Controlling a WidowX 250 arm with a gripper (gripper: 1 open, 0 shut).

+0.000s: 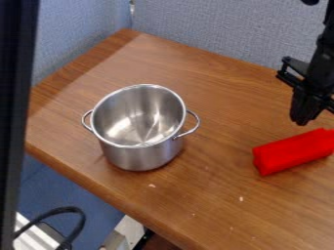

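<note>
My black gripper (299, 117) is at the right edge, shut, its tip just above a red block lying on the wooden table, not touching it. A steel pot (137, 146) with two handles stands upright left of the middle, empty inside.
The wooden table (196, 59) has clear room behind and between the pot and the block, and at the front. Its left edge drops to a blue-grey area with a black cable (53, 213). A grey padded wall (209, 20) runs along the back.
</note>
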